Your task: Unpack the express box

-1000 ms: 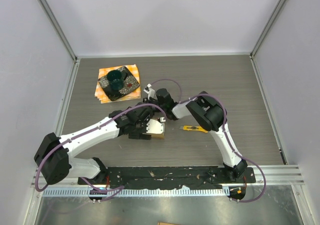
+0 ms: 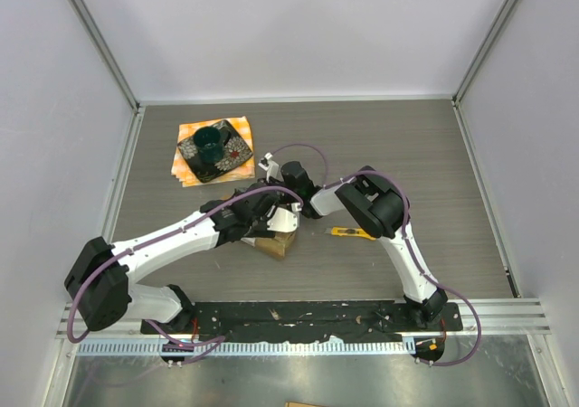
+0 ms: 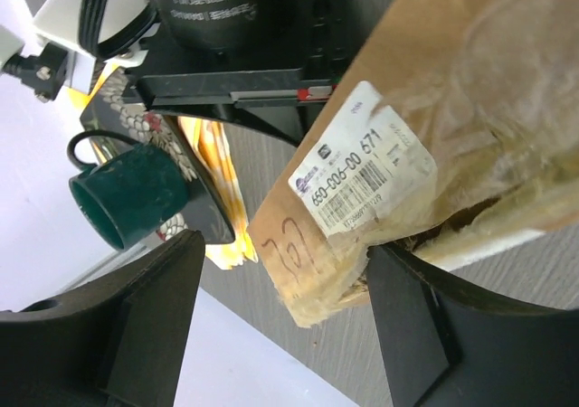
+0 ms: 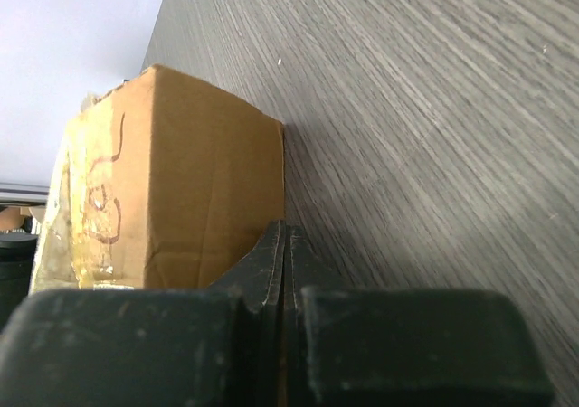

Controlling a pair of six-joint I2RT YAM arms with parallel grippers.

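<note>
The brown cardboard box (image 2: 273,246) lies at the table's middle, mostly covered by both arms in the top view. In the left wrist view, the box (image 3: 288,240) shows a white label (image 3: 357,167) and clear tape along its edge. My left gripper is part open; its right finger (image 3: 398,289) lies against the taped edge, and its left finger stands apart from the box. Beside the box's side, my right gripper is shut, with a thin brown strip of cardboard showing between its fingers. The box's contents are hidden.
A yellow cutter (image 2: 351,232) lies right of the box, near the right arm. At the back left, a dark green mug (image 2: 208,142) stands on a patterned dark tray (image 2: 239,154) over an orange checked cloth (image 2: 188,176). The table's right side is mostly clear.
The box now sits slanted in the top view, where its visible edge was square before. My left gripper has turned and shifted slightly with it. The right arm looks almost unmoved.
</note>
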